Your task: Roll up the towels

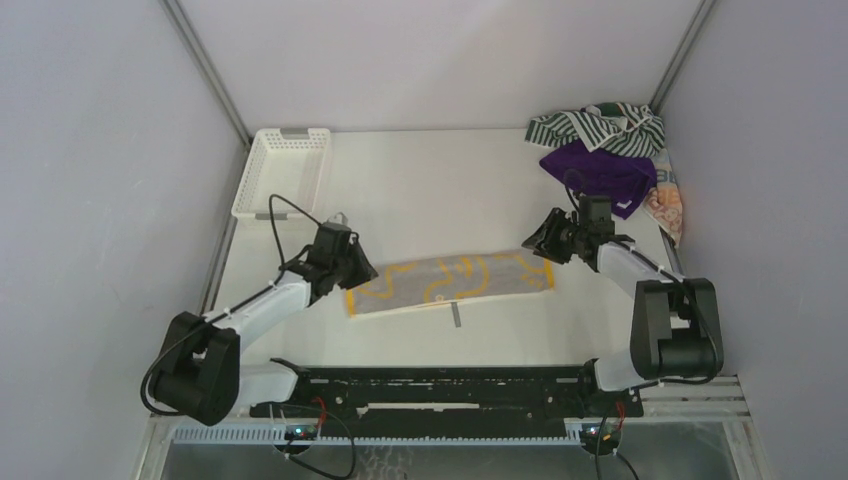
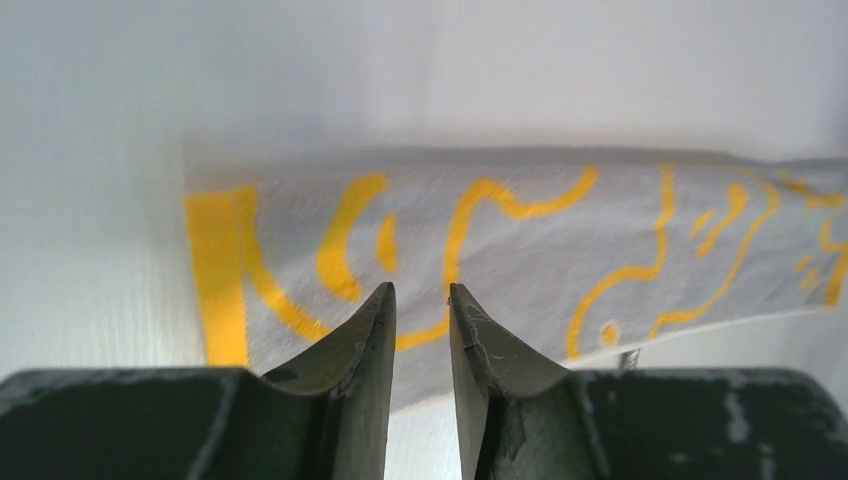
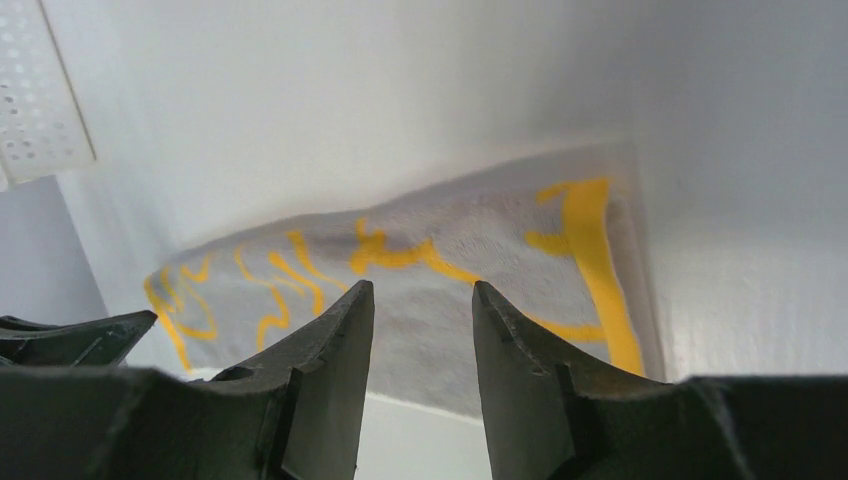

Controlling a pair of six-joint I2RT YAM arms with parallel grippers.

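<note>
A grey towel with yellow patterns (image 1: 455, 280) lies flat in a long strip across the near middle of the table. My left gripper (image 1: 362, 275) hangs over its left end; in the left wrist view its fingertips (image 2: 378, 305) stand apart by a modest gap, nothing visible between them. My right gripper (image 1: 538, 243) is raised at the towel's right end, open, with the towel visible below between its fingers in the right wrist view.
A white plastic basket (image 1: 244, 200) sits at the back left. Striped (image 1: 610, 125), purple (image 1: 590, 175) and orange-white (image 1: 665, 215) towels are piled at the back right. The table's back middle is clear.
</note>
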